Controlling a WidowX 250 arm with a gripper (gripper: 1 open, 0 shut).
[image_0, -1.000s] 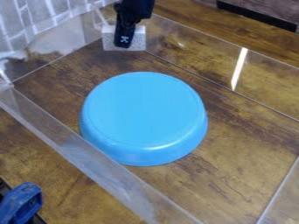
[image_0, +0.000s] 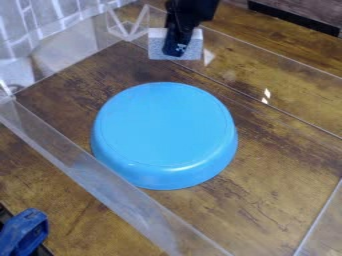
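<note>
My black gripper (image_0: 178, 42) is at the top centre of the camera view, shut on a pale grey-white block (image_0: 163, 51) that it holds at the back of the clear-walled area. A large blue round bowl (image_0: 164, 133) lies upside down in the middle of the wooden floor, in front of the gripper and block. The fingertips are partly dark against the block and hard to make out.
Clear plastic walls (image_0: 94, 185) border the area. A white curtain (image_0: 34, 35) hangs at the top left, and a blue object (image_0: 19, 234) sits outside at the lower left. The wooden floor right of the bowl is clear.
My gripper and the pale block have moved to the right along the back of the area. The bowl has not moved.
</note>
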